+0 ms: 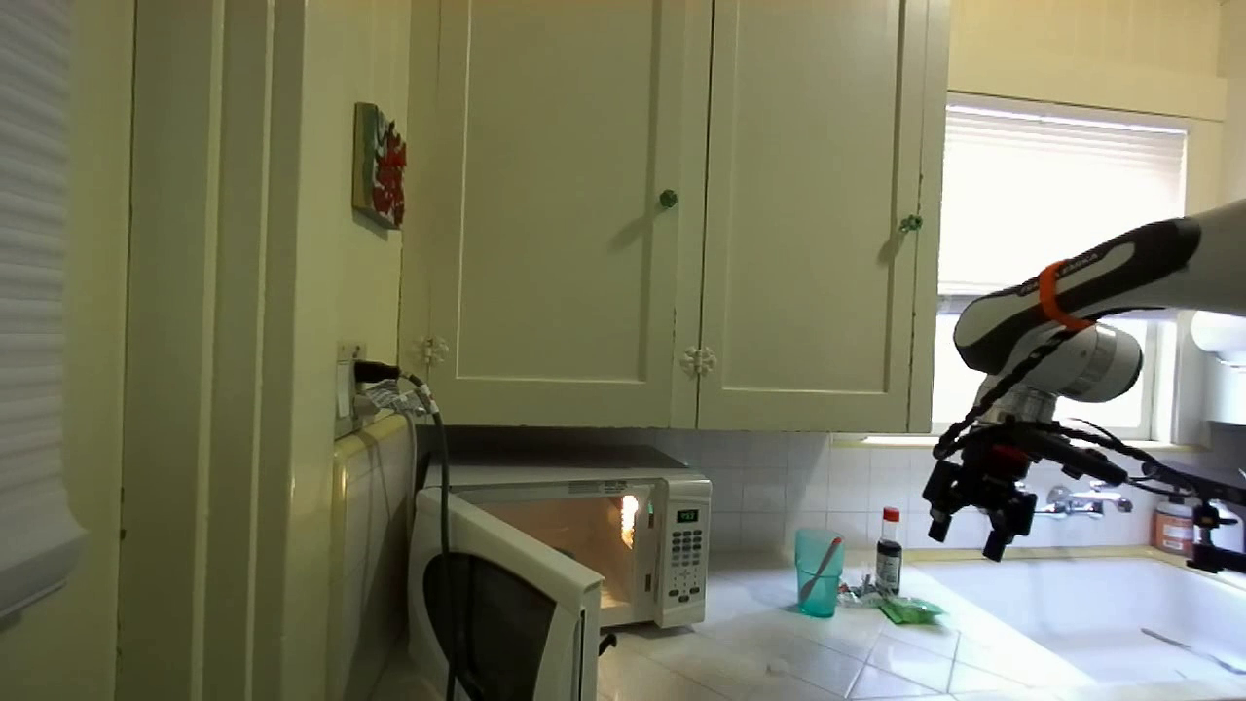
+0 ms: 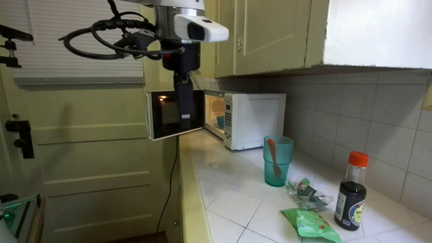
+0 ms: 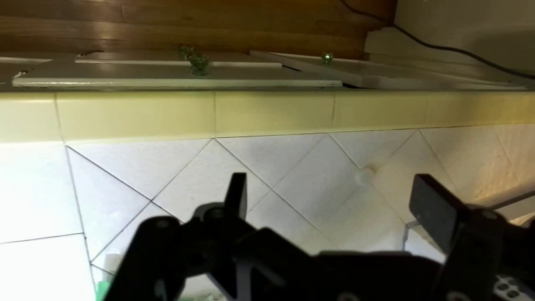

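My gripper [image 1: 967,547] hangs in the air at counter height or above, pointing down, to the right of the bottle in the first exterior view. In the wrist view the gripper is open, its two fingers wide apart with only bare tile showing beyond. From the second exterior view the gripper [image 2: 185,117] appears edge-on, in front of the microwave's open door [image 2: 158,117]. The lit microwave [image 2: 259,117] has a blue-green dish [image 2: 220,122] inside. A teal cup [image 2: 277,162] holding a red utensil [image 2: 273,156] stands on the counter.
A red-capped dark sauce bottle [image 2: 351,198], a green packet [image 2: 309,223] and a clear wrapper [image 2: 309,194] lie or stand near the cup. The sink [image 1: 1086,584] is at right. Overhead cabinets [image 1: 818,199] overhang the counter; its front middle is clear.
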